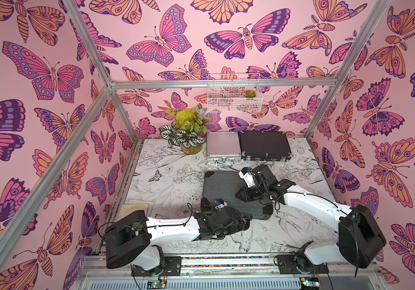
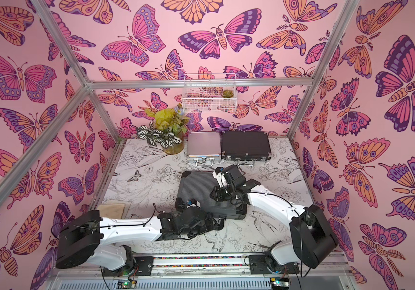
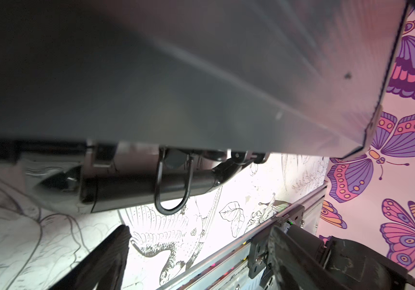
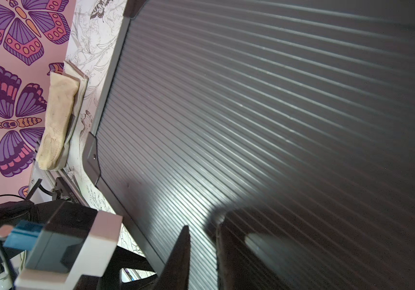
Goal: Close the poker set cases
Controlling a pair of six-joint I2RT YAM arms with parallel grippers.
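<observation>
A dark ribbed poker case [image 1: 223, 186] lies in mid-table with its lid down. My right gripper rests its tips on or just over the lid [image 4: 183, 120]; its fingers stand nearly together with only a narrow gap, and no object shows between them. At the case's front side, my left gripper is open, fingers wide apart and empty. The left wrist view shows the case front [image 3: 168, 96] very close and blurred, with a black handle [image 3: 144, 189] and a hanging latch loop [image 3: 173, 186] below it. Whether the latches are fastened is unclear.
Behind lie a silver case [image 1: 223, 144] and a black case [image 1: 265, 145], both with lids down. A potted plant [image 1: 188, 130] stands beside them. A beige cloth [image 1: 132, 209] lies at the left edge. Free table shows to the left and right.
</observation>
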